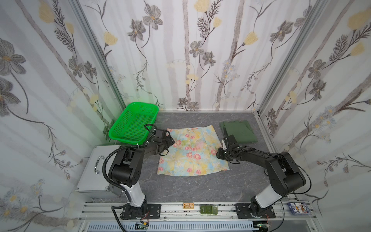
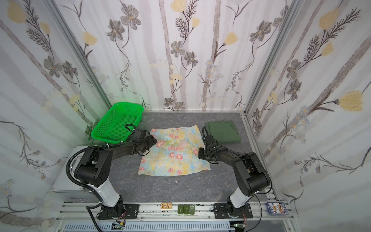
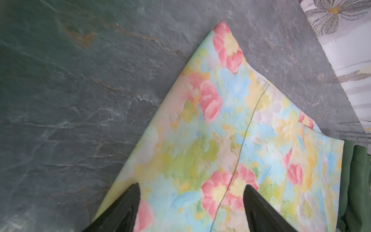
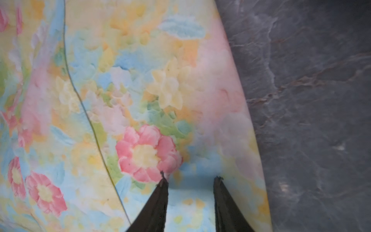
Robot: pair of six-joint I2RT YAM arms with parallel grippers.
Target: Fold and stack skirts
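A pastel floral skirt (image 1: 191, 154) lies spread flat on the grey table, its back edge raised slightly in places. My left gripper hangs over its left edge, fingers apart, with nothing seen held. My right gripper is low over the skirt's right side near the edge, fingers parted, with the fabric under them. A folded green cloth (image 2: 223, 130) lies at the back right, beside the floral skirt.
A green plastic basket (image 1: 116, 131) sits at the back left, close to the left arm. A metal box (image 1: 90, 174) stands at the front left. Bare table (image 1: 191, 185) runs along the front.
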